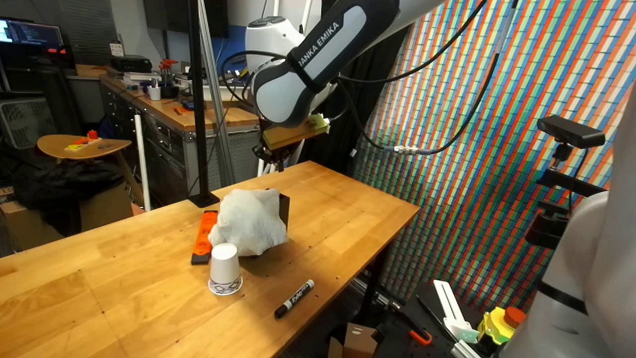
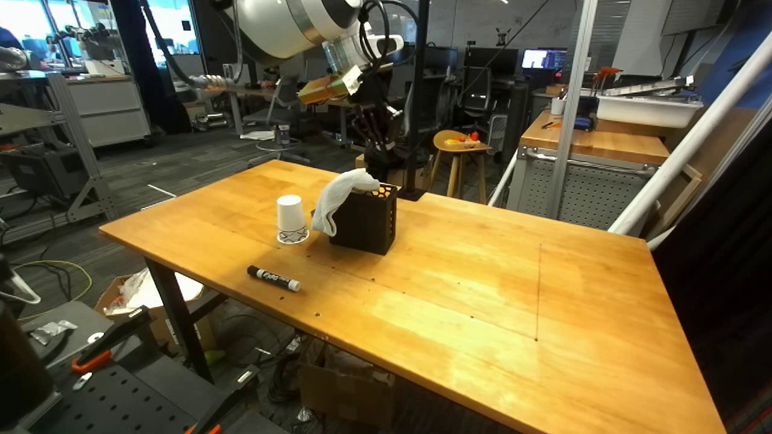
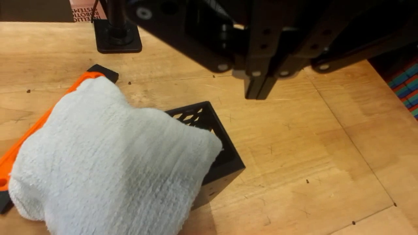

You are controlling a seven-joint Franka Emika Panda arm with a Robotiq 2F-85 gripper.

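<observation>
A pale towel lies draped over one side of a black box with honeycomb walls, leaving part of its open top uncovered. In exterior view 2 the towel hangs down the left side of the box. My gripper is shut, its fingertips together and nothing showing between them. It is up in the air, apart from the towel and box. In exterior view 1 the gripper hangs above the table's far side, beyond the towel.
An upside-down paper cup stands close to the towel, with a black marker near the table edge. An orange level lies beside the towel. A black post rises at the back edge. Bare tabletop spreads right of the box.
</observation>
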